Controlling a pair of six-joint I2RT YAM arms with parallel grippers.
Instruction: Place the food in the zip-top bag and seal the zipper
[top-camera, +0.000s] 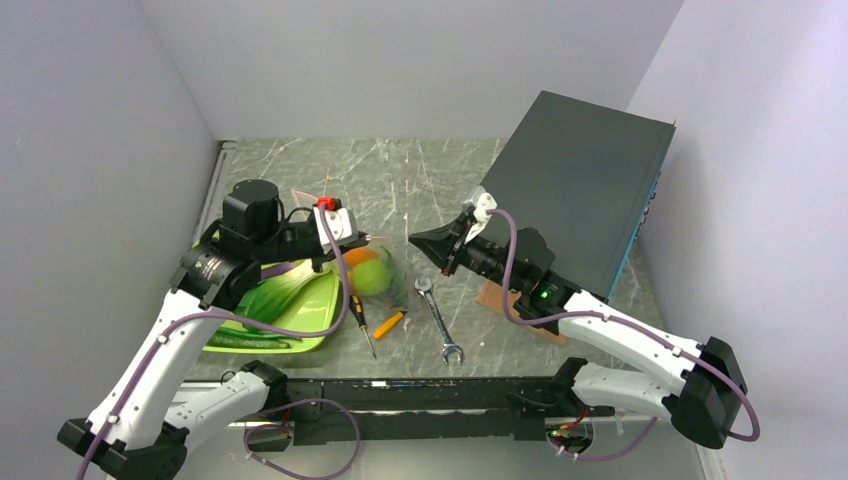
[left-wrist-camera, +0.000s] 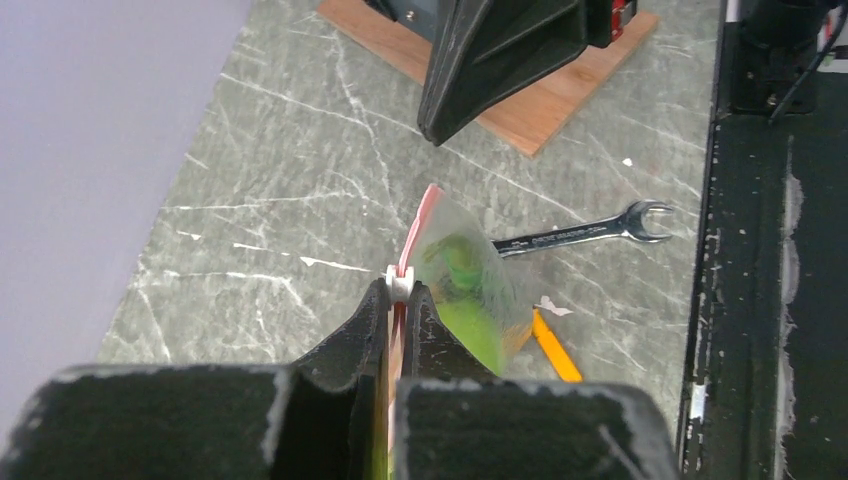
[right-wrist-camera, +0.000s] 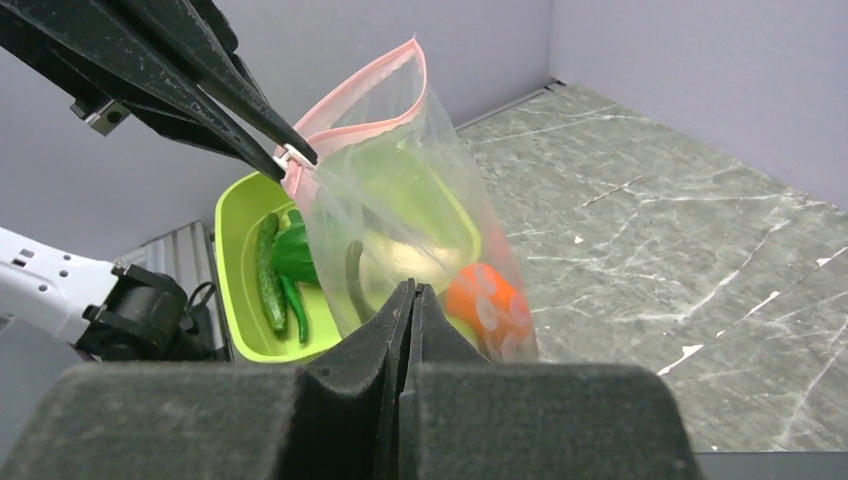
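Note:
A clear zip-top bag (right-wrist-camera: 335, 215) stands with its pink-edged mouth (right-wrist-camera: 345, 100) gaping in the right wrist view. Inside it are an orange food item (right-wrist-camera: 488, 305) and a green one, which shows from above as a round green item (top-camera: 371, 277). My left gripper is shut on the white zipper slider (left-wrist-camera: 400, 281) at one end of the bag's mouth. To the right of the bag, apart from it, my right gripper is shut, with nothing between its fingers.
A lime-green tray (top-camera: 322, 322) of vegetables sits at left, partly under the left arm. A screwdriver (top-camera: 361, 322), an orange-yellow piece (top-camera: 389, 325) and a wrench (top-camera: 437, 317) lie in front of the bag. A large dark panel (top-camera: 590, 180) fills the right. The back counter is clear.

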